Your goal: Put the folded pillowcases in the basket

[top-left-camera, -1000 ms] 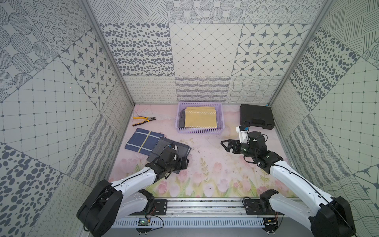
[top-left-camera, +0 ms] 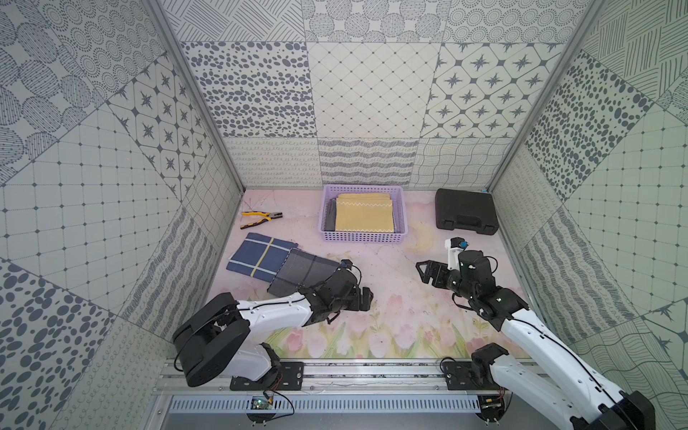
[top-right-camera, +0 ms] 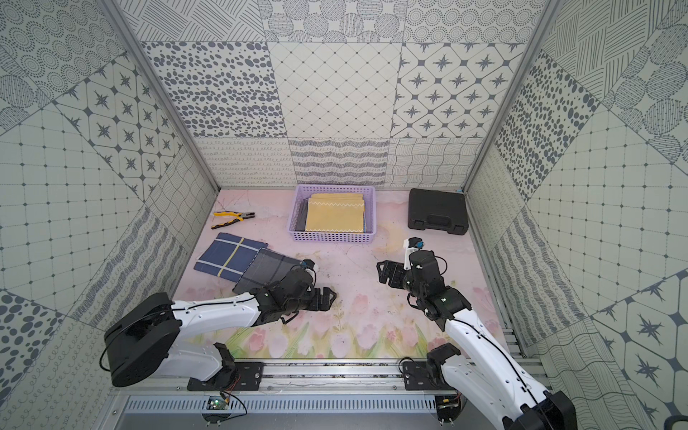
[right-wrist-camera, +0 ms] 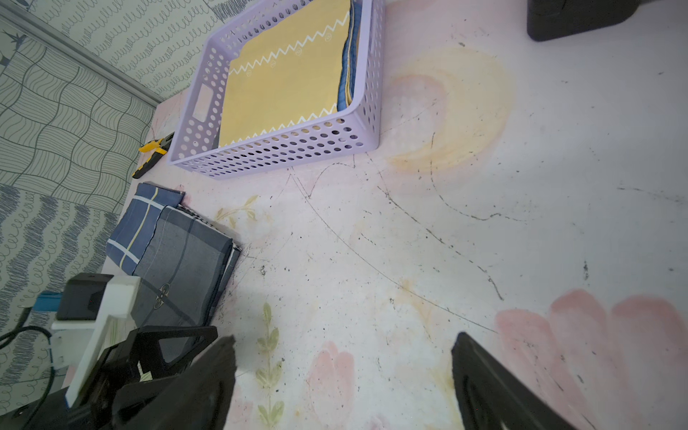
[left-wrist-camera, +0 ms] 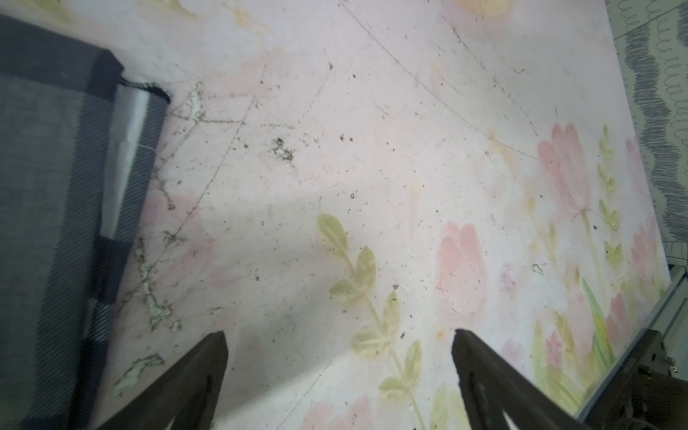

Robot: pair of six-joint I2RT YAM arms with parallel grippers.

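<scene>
The lilac basket [top-left-camera: 362, 236] stands at the back centre, with a folded yellow cloth [top-left-camera: 364, 216] on top of other folded cloths inside. To the left on the table lies a folded dark grey cloth [right-wrist-camera: 182, 261], its corner overlapping a folded blue checked cloth [top-left-camera: 262, 256]. Which of these is the pillowcase I cannot tell. My left gripper is open and empty over bare table, just right of the grey cloth [left-wrist-camera: 53, 215]. Over the right half of the table, my right gripper is also open, nothing between its fingers.
Yellow-handled pliers [top-left-camera: 261, 217] lie at the back left. A black case [top-left-camera: 466, 211] rests at the back right. Bare flowered table [top-left-camera: 397, 301] spreads between the arms and in front of the basket.
My left gripper has moved right, away from above the grey cloth. The right gripper has shifted slightly right and toward the front. Cloths and basket stay where they were.
</scene>
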